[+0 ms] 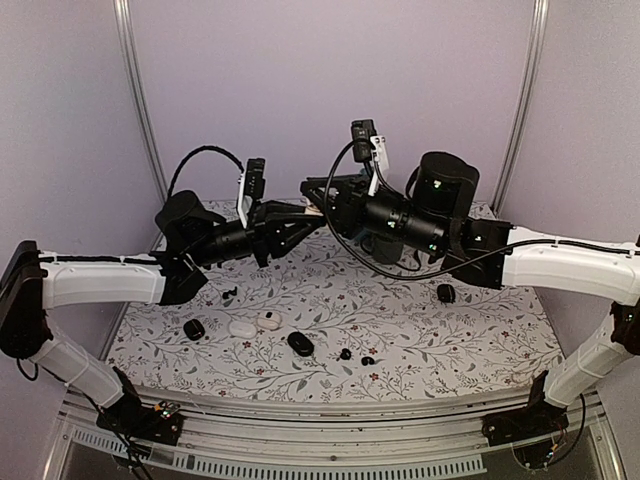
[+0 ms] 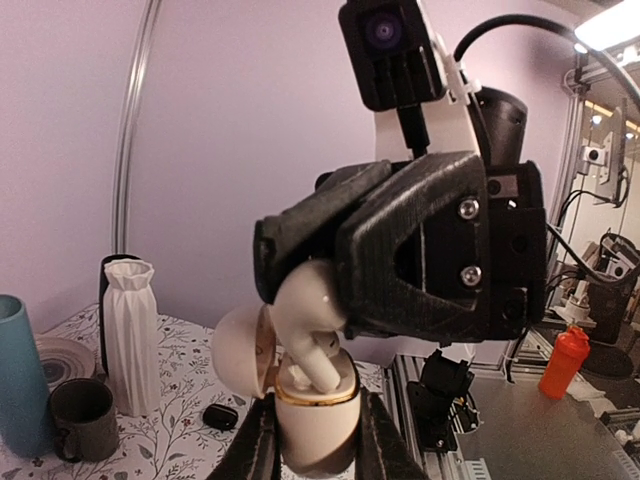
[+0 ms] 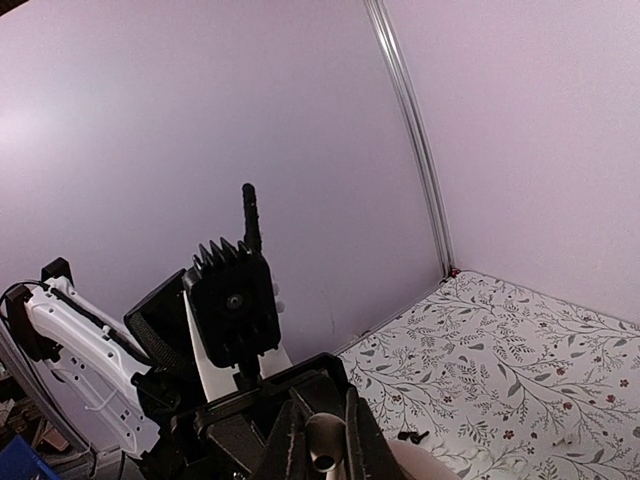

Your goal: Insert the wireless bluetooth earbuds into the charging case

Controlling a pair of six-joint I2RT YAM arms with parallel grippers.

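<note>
The white charging case, its lid tipped open, is held in the air by my left gripper, which is shut on its base. Right over the case's opening is a white earbud, its stem slanting down to the case's gold-edged rim. My right gripper is shut on this earbud. How deep the stem sits in its slot cannot be told. From above, both grippers meet near the middle, and the fingers hide most of the case and earbud.
Black cases and white cases lie on the patterned table below, with two loose black earbuds near the front. A white vase, a dark mug and a blue cup stand at the back.
</note>
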